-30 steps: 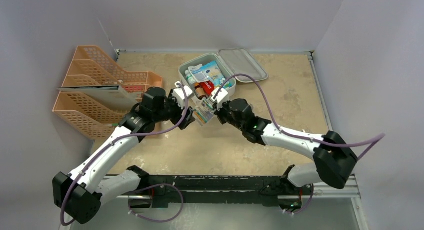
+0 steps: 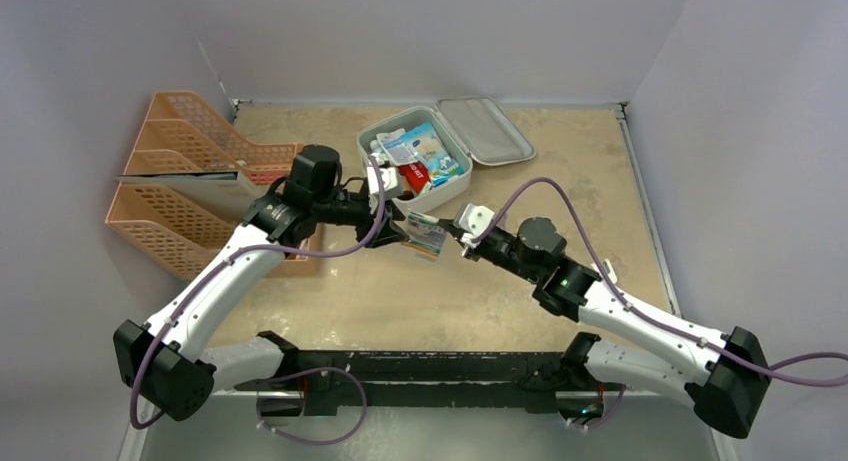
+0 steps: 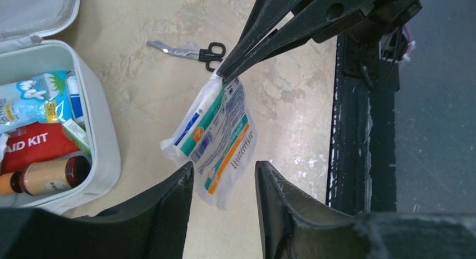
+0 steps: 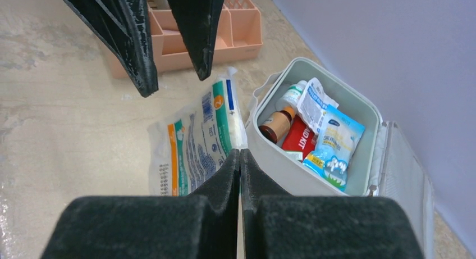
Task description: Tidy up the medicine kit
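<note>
A clear printed packet (image 3: 216, 135) with green and orange stripes hangs in the air, my right gripper shut on its corner. In the left wrist view my left gripper stands open, its fingers (image 3: 174, 208) on either side of the packet's lower end with room around it. Beyond them in the top view is the open grey kit case (image 2: 372, 141). Inside it lie a blue packet (image 4: 337, 141), a red aid kit pouch (image 4: 299, 136), a brown bottle (image 4: 277, 124), a white bottle (image 4: 293, 94) and a white packet (image 4: 314, 104).
The case's lid (image 2: 485, 131) lies folded open to the right. An orange compartment organizer (image 2: 150, 216) fills the left side. Scissors (image 3: 196, 53) lie on the table, seen in the left wrist view. The table's front middle (image 2: 430, 311) is clear.
Both arms have shifted; the right gripper, still holding the packet, has moved right in the top view.
</note>
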